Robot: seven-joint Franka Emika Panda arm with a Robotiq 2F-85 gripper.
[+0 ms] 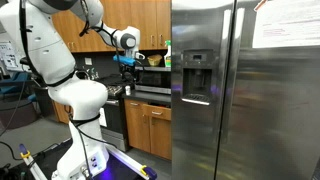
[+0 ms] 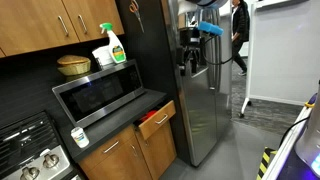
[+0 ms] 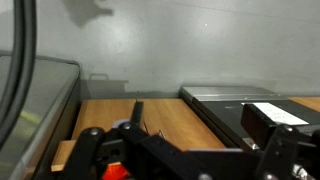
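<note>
My gripper is open in the wrist view, its two dark fingers well apart with nothing held between them. In exterior view 1 the gripper (image 1: 127,76) hangs below the white arm, in front of the kitchen counter. From exterior view 2 the gripper (image 2: 186,62) appears in front of the grey refrigerator, to the right of the microwave. A wooden drawer front (image 2: 157,121) below the counter seems to stand a little out. Something red (image 2: 153,103) shows just behind it, and a red patch (image 3: 115,172) lies low in the wrist view.
A microwave (image 2: 103,97) sits on the counter (image 2: 113,128), with a spray bottle (image 2: 116,43) and basket (image 2: 73,66) on top. A white container (image 2: 79,137) stands near the stove (image 2: 30,157). The tall refrigerator (image 1: 198,100) borders the cabinets; open floor lies before them.
</note>
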